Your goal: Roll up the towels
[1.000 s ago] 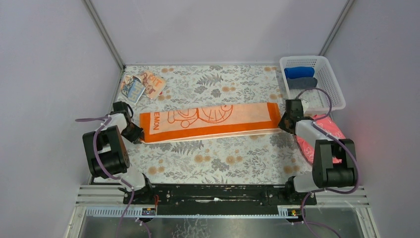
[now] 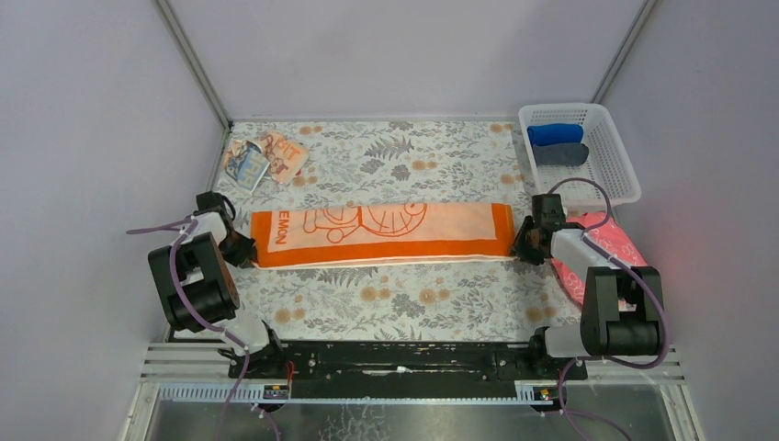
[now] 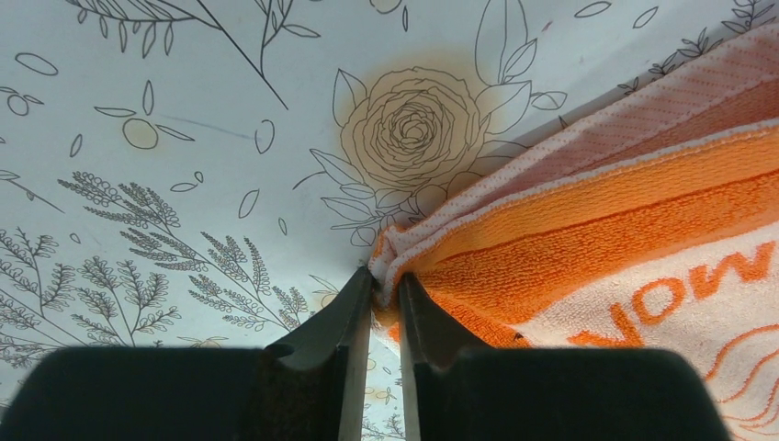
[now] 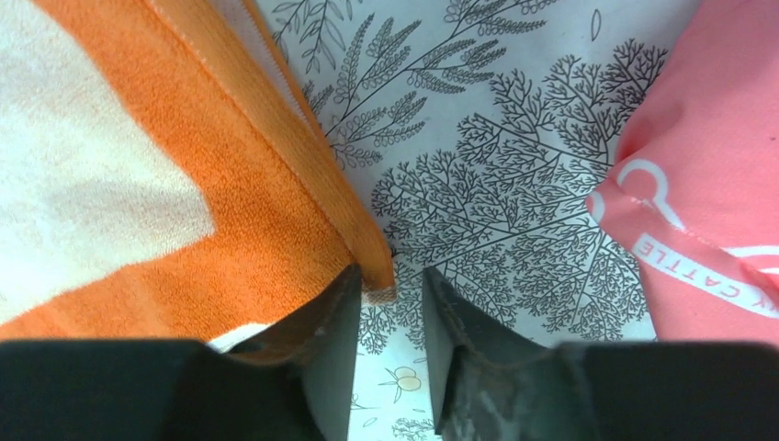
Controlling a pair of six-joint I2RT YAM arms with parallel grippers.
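An orange towel [image 2: 386, 234] with EMON print lies folded into a long strip across the middle of the table. At its left end my left gripper is shut on the folded corner. My right gripper stands part open at the towel's right end, with the orange corner [image 4: 372, 257] beside its left fingertip. A red-pink cloth [image 2: 609, 243] lies to the right, partly under the right arm.
A white basket [image 2: 611, 156] at the back right holds a blue roll [image 2: 556, 133] and a grey roll [image 2: 560, 154]. Printed papers or cloths [image 2: 280, 156] lie at the back left. The table behind and in front of the towel is clear.
The towel has shifted slightly left and its right end has moved toward the front. My left gripper has moved left with it; the right gripper has moved toward the front.
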